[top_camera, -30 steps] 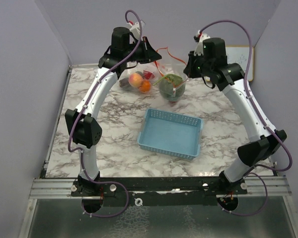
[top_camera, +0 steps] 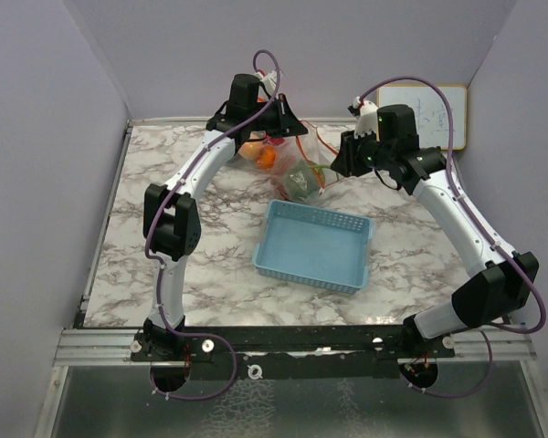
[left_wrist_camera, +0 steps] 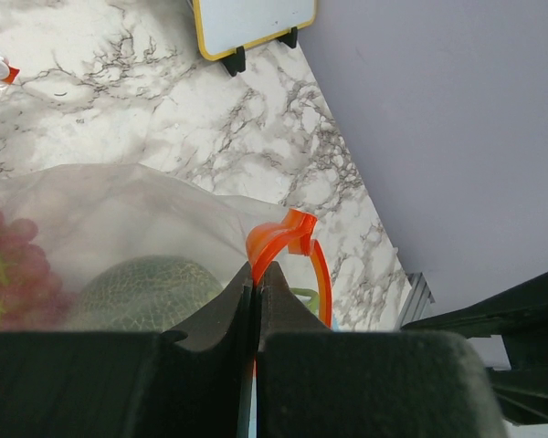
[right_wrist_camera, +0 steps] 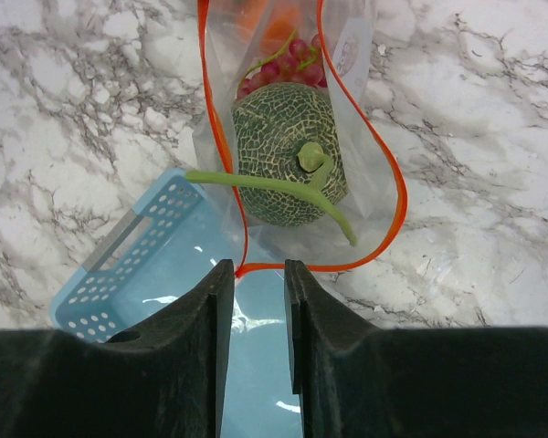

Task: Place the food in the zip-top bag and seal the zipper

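Observation:
The clear zip bag (right_wrist_camera: pixel 365 182) with orange zipper holds a melon (right_wrist_camera: pixel 279 128), red grapes (right_wrist_camera: pixel 288 66) and orange fruit (right_wrist_camera: pixel 279 27); a green stem (right_wrist_camera: pixel 265 182) lies across its mouth over the melon. My left gripper is shut at the bag's rim, the orange zipper edge running up from between its fingertips. My right gripper stands part open, pointing at the near edge of the bag's mouth, with nothing visible held between its fingers.
A blue basket (top_camera: pixel 310 242) lies empty in front of the bag. A whiteboard (top_camera: pixel 443 96) is at the back right. Bare marble table shows at left and right.
Both grippers have moved down from their positions a second ago. The right gripper has since moved toward the front of the bag, whose mouth has become narrower and lower.

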